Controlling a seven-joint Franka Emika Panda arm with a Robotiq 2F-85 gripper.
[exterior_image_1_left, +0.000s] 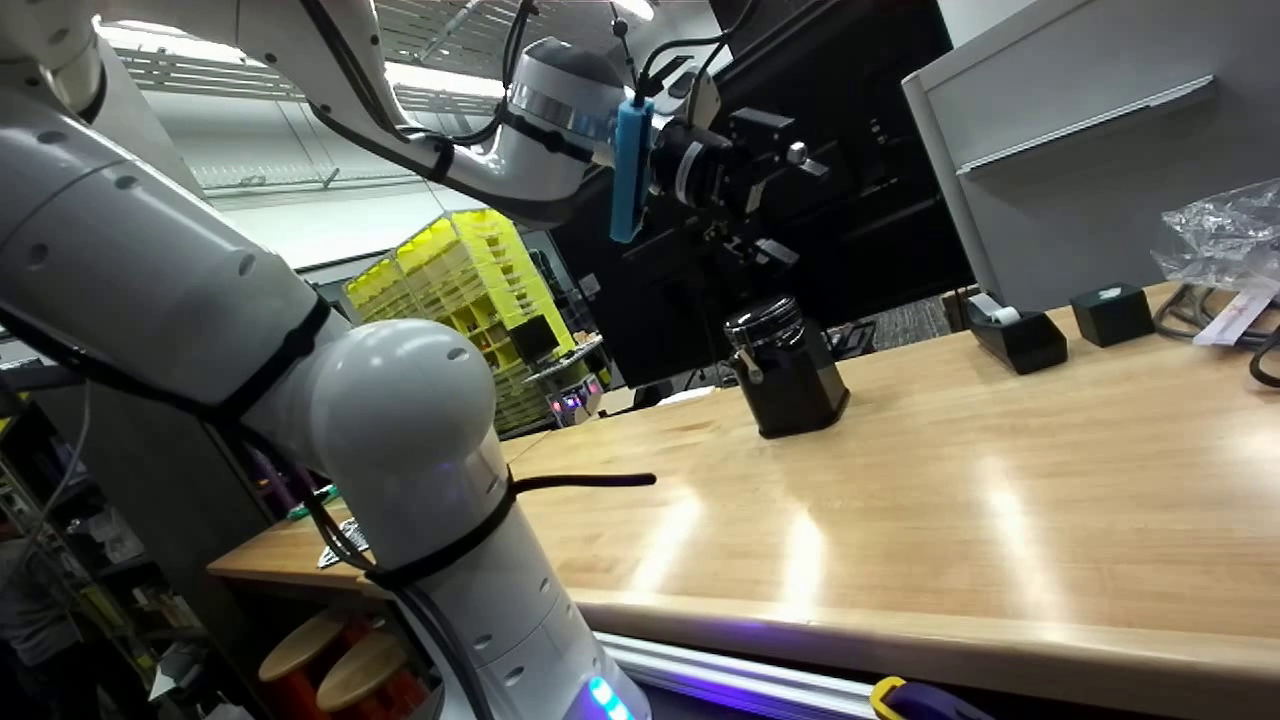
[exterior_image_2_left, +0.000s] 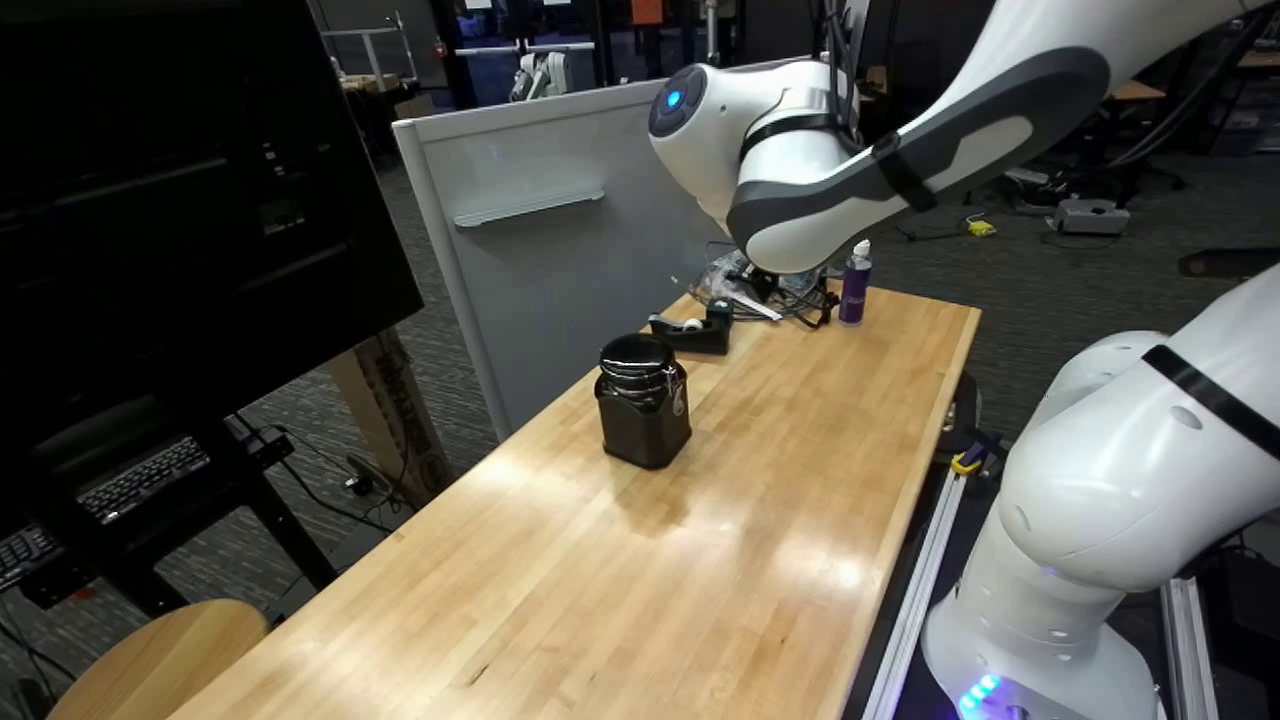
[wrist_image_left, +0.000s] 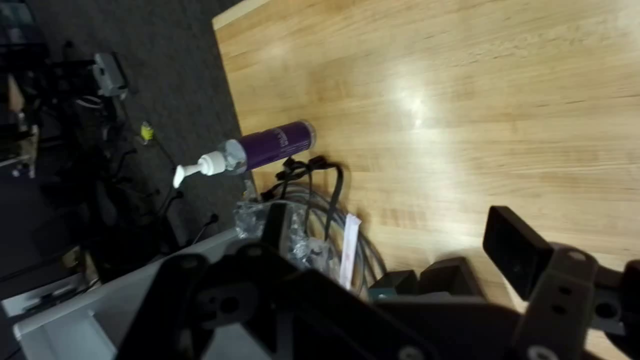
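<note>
A black lidded canister (exterior_image_1_left: 791, 382) with a metal clasp stands upright on the wooden table (exterior_image_1_left: 936, 504); exterior view 2 has the same canister (exterior_image_2_left: 644, 412) toward the table's long left edge. High over the table, well above the canister's lid, my gripper (exterior_image_1_left: 794, 206) hangs clear of everything. Its black fingers (wrist_image_left: 517, 251) are spread wide in the wrist view, with no object held between them. The canister does not show in the wrist view. Exterior view 2 hides the gripper.
Near the grey partition (exterior_image_2_left: 540, 168) sit a tape dispenser (exterior_image_2_left: 693, 336), a small black box (exterior_image_1_left: 1119, 314) and bagged cables (wrist_image_left: 354, 252). A purple pump bottle (wrist_image_left: 279, 144) stands by the table's end. Much of the tabletop is bare.
</note>
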